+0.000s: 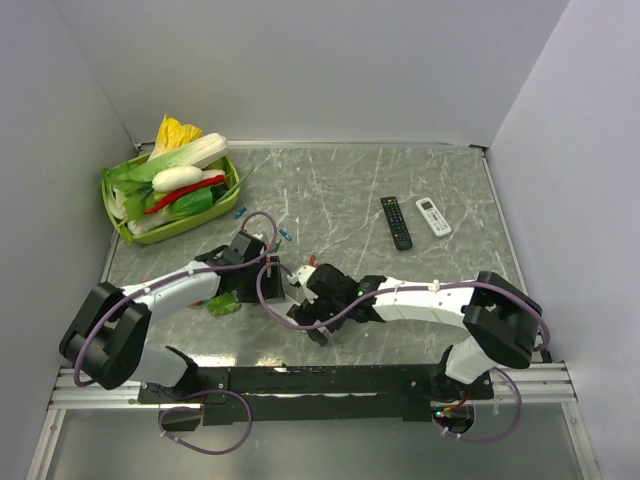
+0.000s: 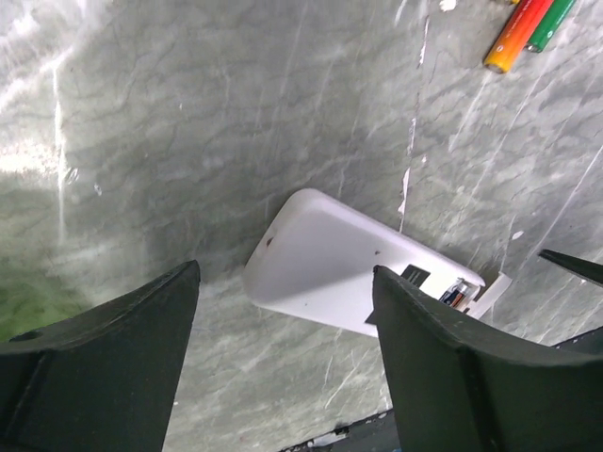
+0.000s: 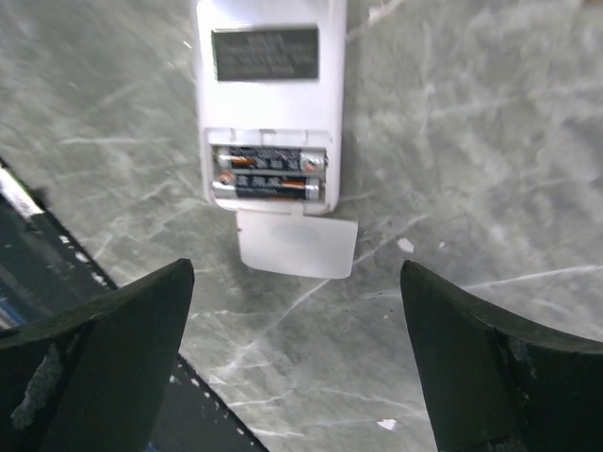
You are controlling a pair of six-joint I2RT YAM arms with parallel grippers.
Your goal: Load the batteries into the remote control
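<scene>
A white remote (image 3: 269, 99) lies on the marble table with two batteries (image 3: 269, 171) side by side in its back compartment; its cover (image 3: 296, 243) lies flat at that end. My right gripper is open above this end, empty. In the left wrist view, my left gripper is part open over the remote's rounded end (image 2: 311, 250), with nothing held between its fingers.
Loose coloured batteries (image 2: 518, 34) lie beside the remote. A basket of vegetables (image 1: 150, 235) is at back left. A black remote (image 1: 396, 222) and another white remote (image 1: 433, 217) lie at right, with clear table around them.
</scene>
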